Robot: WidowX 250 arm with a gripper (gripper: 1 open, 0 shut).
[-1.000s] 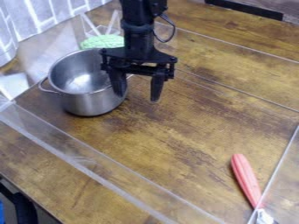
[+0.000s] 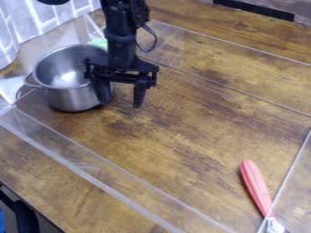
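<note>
My black gripper [image 2: 122, 89] is at the upper left, lowered over the right side of a steel pot [image 2: 65, 84]. One finger is at or inside the pot's right rim and the other stands to the right of it, over the table. The fingers look apart; whether they touch the pot is hard to tell.
A red-handled utensil [image 2: 255, 189] lies at the lower right of the wooden table [image 2: 183, 146]. A green object [image 2: 97, 43] is partly hidden behind the arm. Clear plastic edging runs along the table's sides. The middle is clear.
The gripper and the pot have both moved to the left over the last second.
</note>
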